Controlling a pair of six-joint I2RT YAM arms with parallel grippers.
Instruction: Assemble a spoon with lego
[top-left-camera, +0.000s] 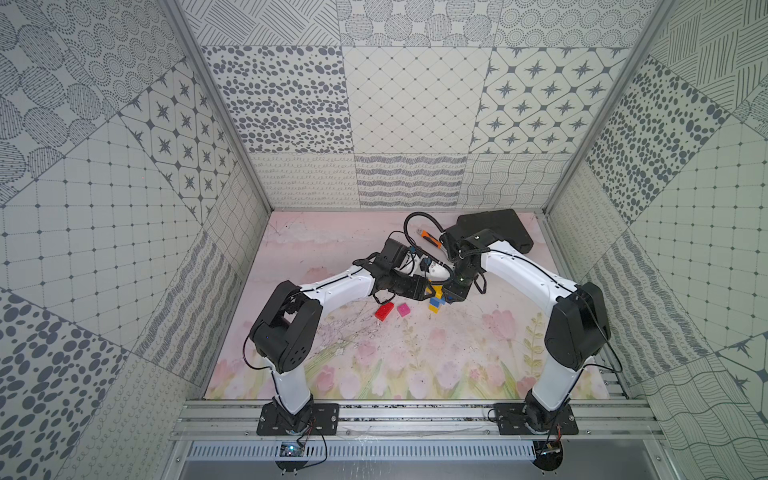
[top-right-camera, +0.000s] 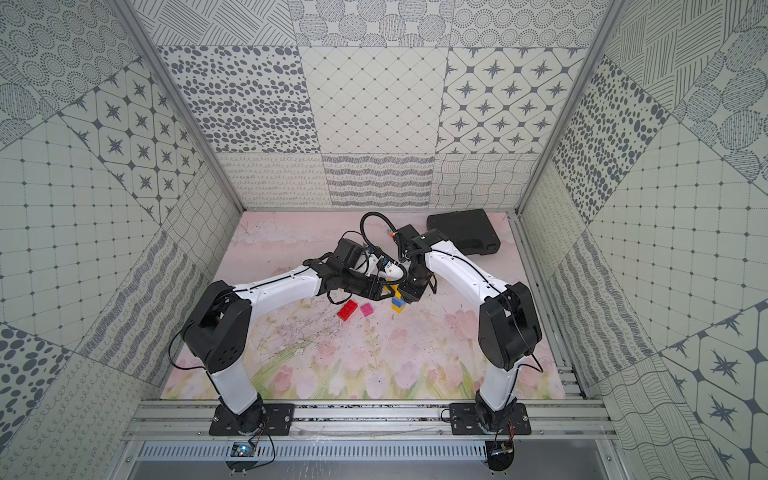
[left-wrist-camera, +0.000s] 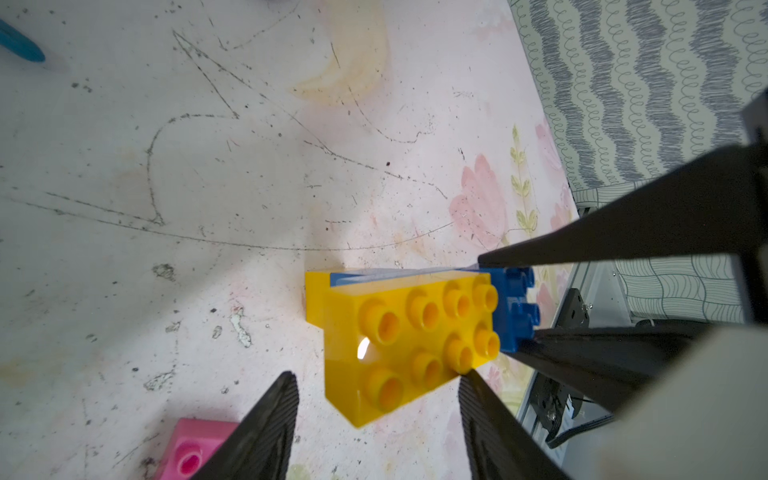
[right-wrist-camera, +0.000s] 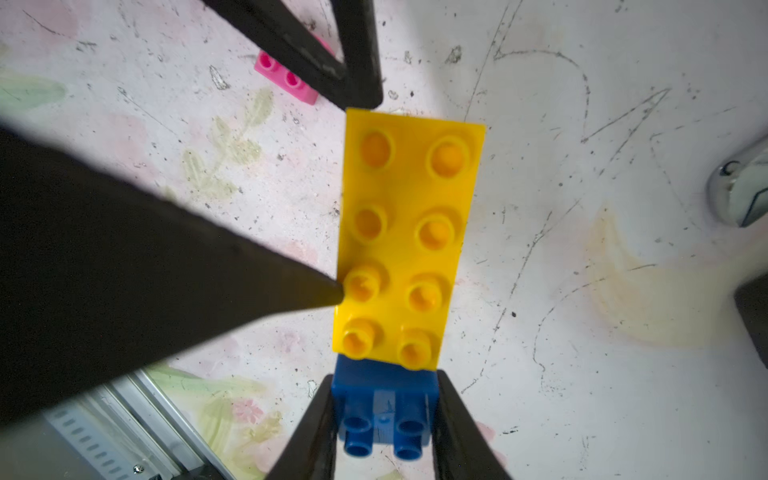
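Observation:
In the left wrist view, a yellow eight-stud brick (left-wrist-camera: 408, 328) sits between the fingertips of my left gripper, which is shut on it. Its studs also show in the right wrist view, where it lies against the blue brick (right-wrist-camera: 384, 376). My right gripper is shut on that blue brick. Another yellow edge shows behind the blue piece in the left wrist view; whether the pieces are fully seated I cannot tell. A pink brick (left-wrist-camera: 192, 448) and a red brick (top-left-camera: 384, 311) lie on the table below the arms.
A black case (top-left-camera: 496, 224) lies at the back right, with an orange-handled tool (top-left-camera: 429, 238) beside it. Both arms crowd the middle; the table's left and front are largely clear. A silvery object (right-wrist-camera: 736, 184) shows at the right wrist view's edge.

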